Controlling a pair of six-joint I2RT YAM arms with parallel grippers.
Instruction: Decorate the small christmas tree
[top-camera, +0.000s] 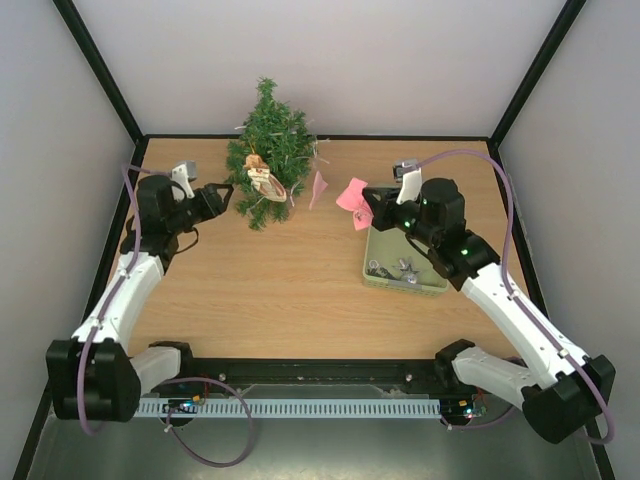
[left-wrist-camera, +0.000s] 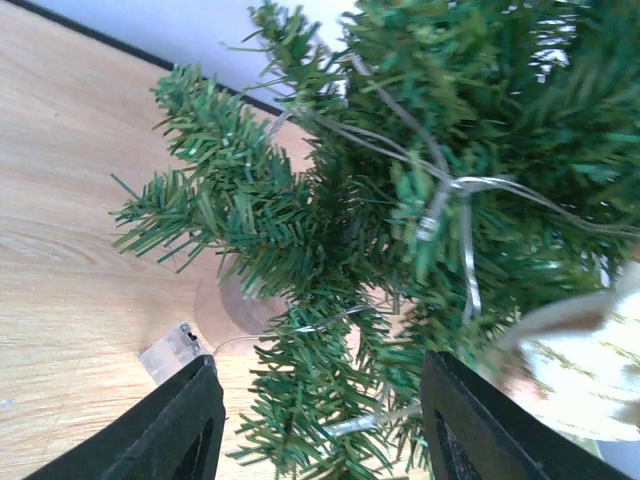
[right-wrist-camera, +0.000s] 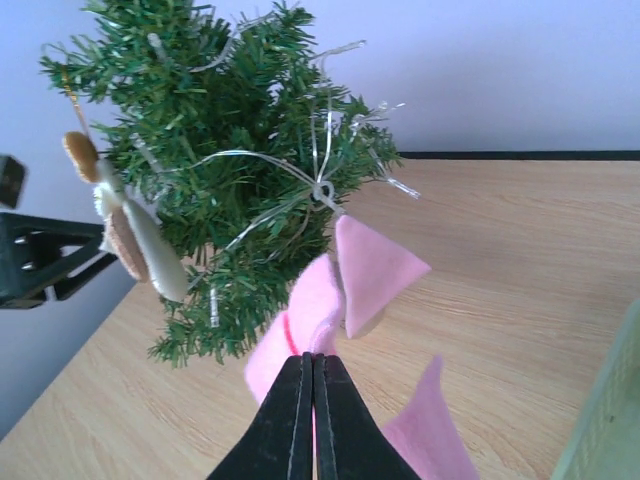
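Note:
The small tree (top-camera: 270, 140) stands at the back, hung with a cream figure ornament (right-wrist-camera: 150, 240) and a pink piece (right-wrist-camera: 375, 265). My right gripper is shut on a pink bow (top-camera: 355, 200), held right of the tree above the basket's back end. My left gripper is at the tree's left side, apart at the fingers, with branches behind and between them in the left wrist view.
A green basket (top-camera: 432, 286) on the right holds silver ornaments (top-camera: 405, 268). The front and middle of the table (top-camera: 270, 310) are clear.

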